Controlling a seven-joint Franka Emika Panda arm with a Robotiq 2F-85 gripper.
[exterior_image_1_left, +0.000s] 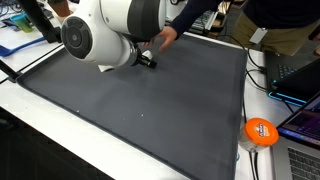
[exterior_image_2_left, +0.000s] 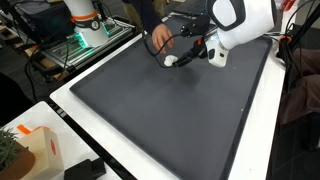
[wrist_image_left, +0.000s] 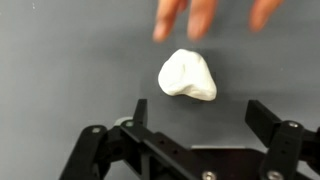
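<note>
A white, rounded-triangular lump lies on the dark mat in the wrist view, just beyond the fingertips. My gripper is open, its two black fingers wide apart with bare mat between them. In the second exterior view the white lump shows beside the gripper, which hangs low over the mat. A person's hand reaches in near the lump; blurred fingertips hang above it at the top of the wrist view. In the first exterior view the arm partly hides the lump.
The dark mat is clear across its front and middle. Past the mat's right edge stands an orange-lidded container, with laptops farther right. A potted plant sits at the near left corner in the second exterior view.
</note>
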